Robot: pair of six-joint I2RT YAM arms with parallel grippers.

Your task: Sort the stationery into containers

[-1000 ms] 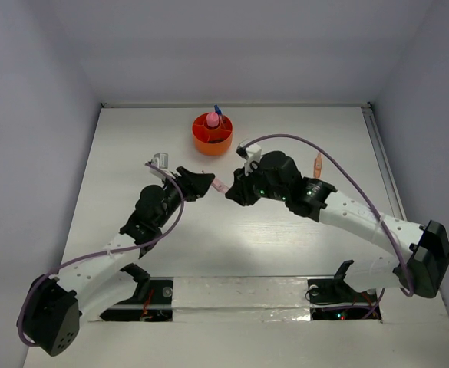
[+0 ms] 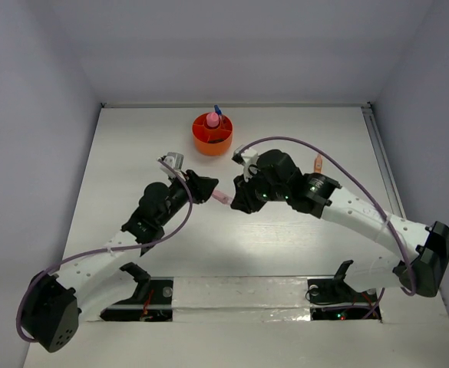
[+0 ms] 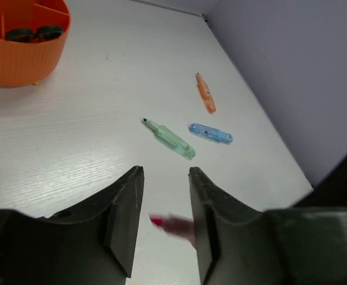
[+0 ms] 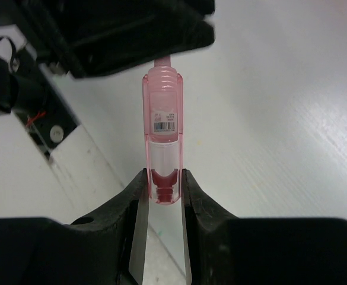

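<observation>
A pink marker-like item (image 4: 162,119) is held roughly level in my right gripper, shut on its right end. My left gripper is part open at the item's other end, its dark body above it in the right wrist view; whether it touches is unclear. An orange divided cup (image 2: 212,145) at the back holds a pink item and a blue one. An orange pen (image 3: 205,92), a blue pen (image 3: 210,133) and a green pen (image 3: 169,138) lie loose on the table.
The white table (image 2: 120,146) is bordered by grey walls and a rail at the back. The left side of the table is clear.
My left gripper has shifted slightly rightward toward my right gripper.
</observation>
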